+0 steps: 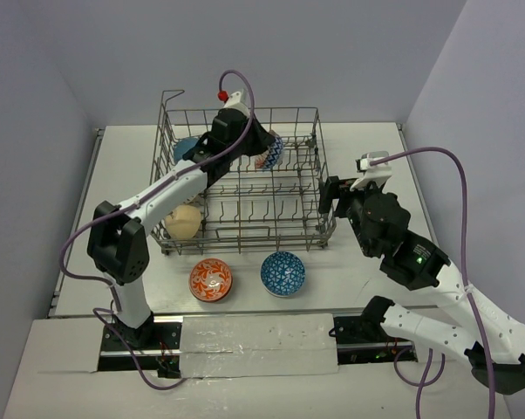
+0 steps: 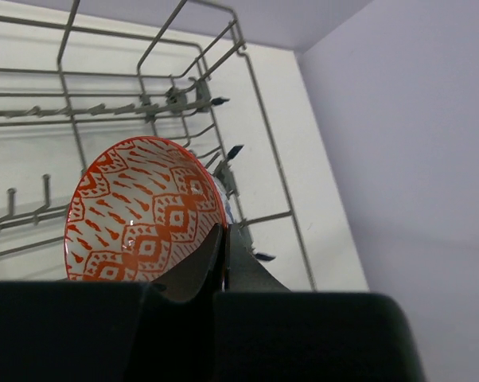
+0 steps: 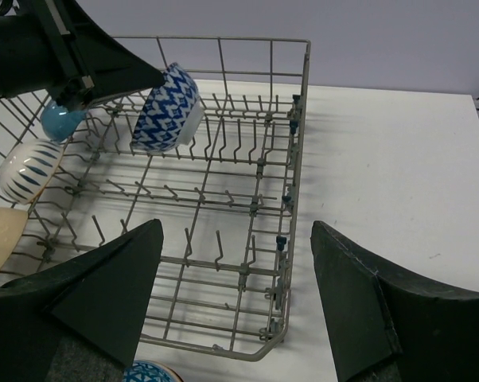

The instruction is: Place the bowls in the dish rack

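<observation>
My left gripper (image 1: 267,138) is shut on a bowl (image 1: 271,155), orange-patterned inside in the left wrist view (image 2: 140,207) and blue zigzag outside in the right wrist view (image 3: 164,111), held tilted over the back right of the wire dish rack (image 1: 271,227). A blue bowl (image 3: 60,119), a striped bowl (image 3: 29,171) and a cream bowl (image 1: 182,223) sit along the rack's left side. An orange bowl (image 1: 210,279) and a blue-patterned bowl (image 1: 282,273) lie in front of the rack. My right gripper stands open at the rack's right side, nothing between its fingers.
The rack's middle and front right are empty. Bare counter (image 3: 391,175) lies right of the rack. Walls close in the back and both sides.
</observation>
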